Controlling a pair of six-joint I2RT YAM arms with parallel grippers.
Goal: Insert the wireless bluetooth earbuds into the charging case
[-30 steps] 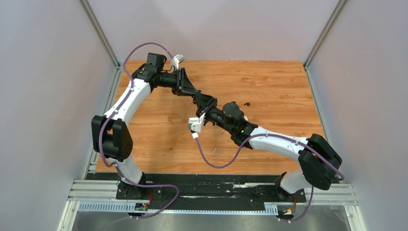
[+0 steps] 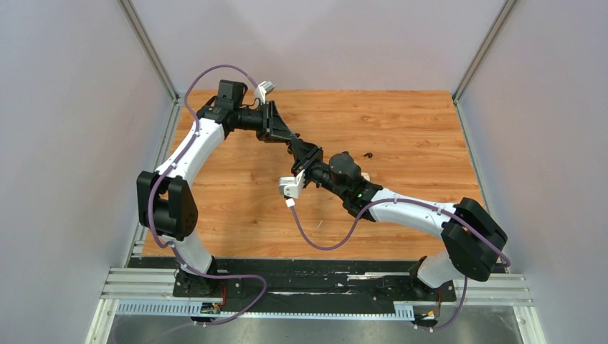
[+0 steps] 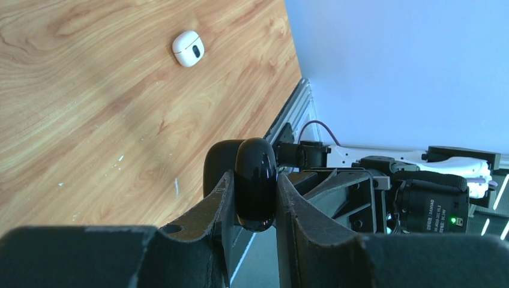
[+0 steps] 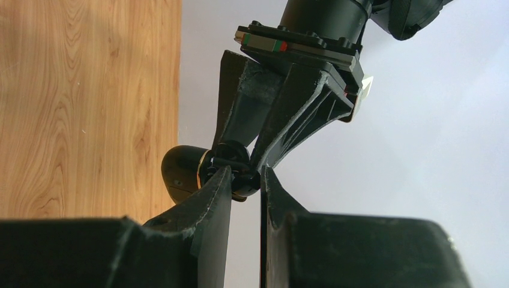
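My two grippers meet above the middle of the table in the top view, the left [image 2: 285,135] from upper left, the right [image 2: 297,147] from lower right. In the left wrist view, my left gripper is shut on a glossy black piece of the earbuds set [image 3: 255,180]. In the right wrist view, a black rounded case [image 4: 180,171] with a gold band sits at the fingertips of my right gripper, which is shut on it; the left gripper's fingers reach it from above. Whether an earbud is seated in the case is hidden.
A white earbud case [image 3: 188,49] lies on the wooden table in the left wrist view. A small black piece [image 2: 368,155] lies right of the grippers in the top view. The back and left-front table areas look mostly clear.
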